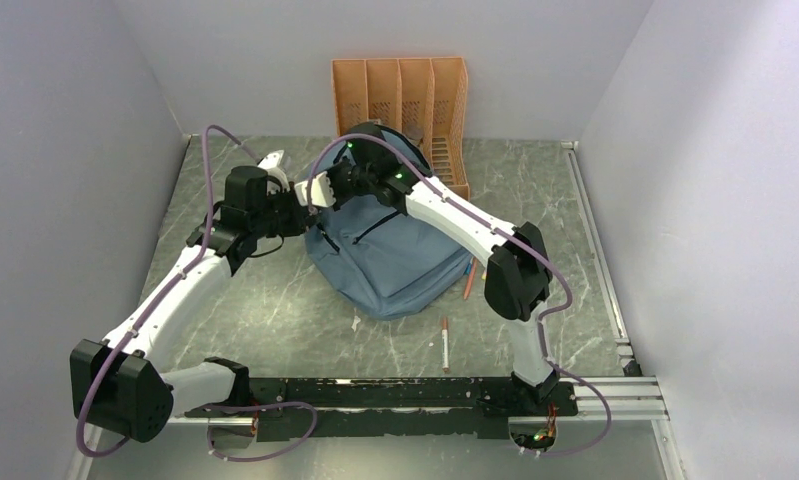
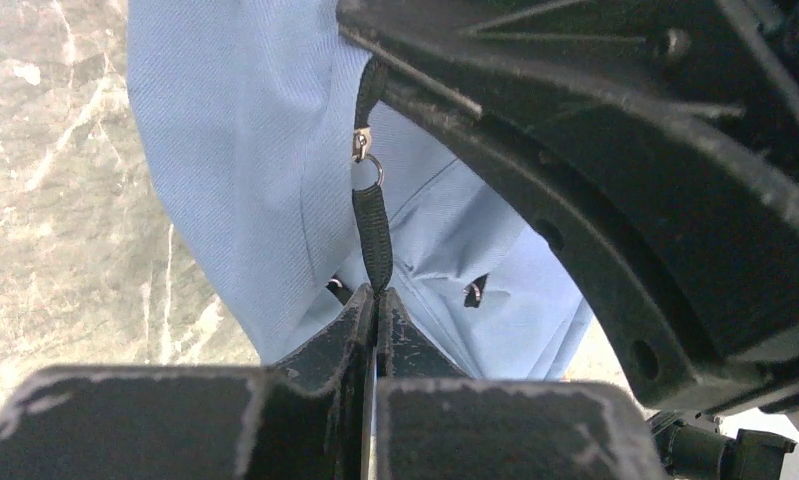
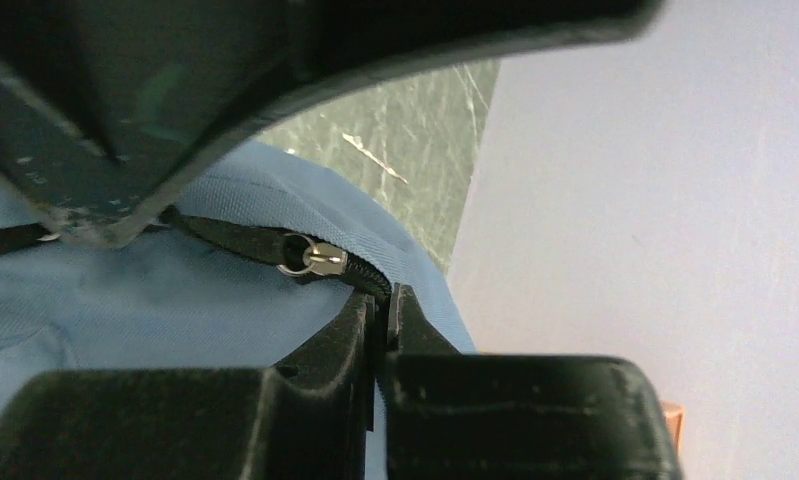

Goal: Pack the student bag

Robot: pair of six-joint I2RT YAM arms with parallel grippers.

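Note:
A blue-grey bag (image 1: 395, 270) lies on the marble table, its upper left part under both grippers, which sit close together. In the left wrist view my left gripper is shut on a black zipper pull tab (image 2: 373, 230), which hangs from a metal ring and slider (image 2: 362, 142). In the right wrist view my right gripper is shut on the bag's black zipper, just beside the slider (image 3: 325, 258). The other gripper's dark body fills the top of each wrist view.
An orange plastic divided rack (image 1: 400, 90) stands behind the bag at the back. A pen (image 1: 445, 345) lies in front of the bag and an orange pencil (image 1: 469, 282) at its right. Grey walls border the table; the table's left part is clear.

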